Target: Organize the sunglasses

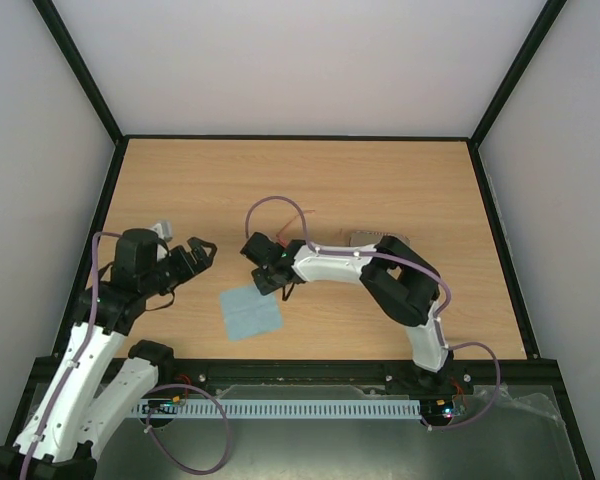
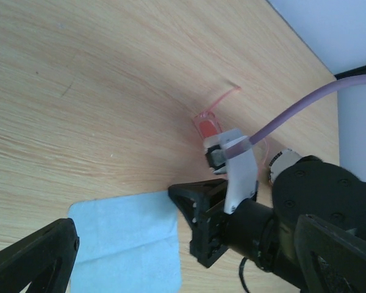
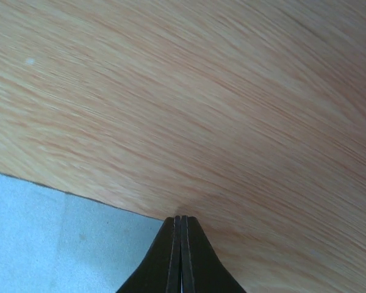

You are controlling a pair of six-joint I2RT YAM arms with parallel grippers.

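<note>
A light blue cloth (image 1: 250, 315) lies flat on the table, also seen in the left wrist view (image 2: 125, 244). My right gripper is shut, its tips at the cloth's upper edge, with nothing visible between its fingers. Pink sunglasses (image 2: 207, 124) lie behind my right arm, partly hidden by it; in the top view only a thin pink frame (image 1: 298, 215) shows. My left gripper (image 1: 202, 250) stands open over the left part of the table, left of and above the cloth.
A silvery case-like object (image 1: 365, 238) sits mostly hidden behind the right arm. The back of the wooden table (image 1: 290, 165) is clear, with walls on three sides.
</note>
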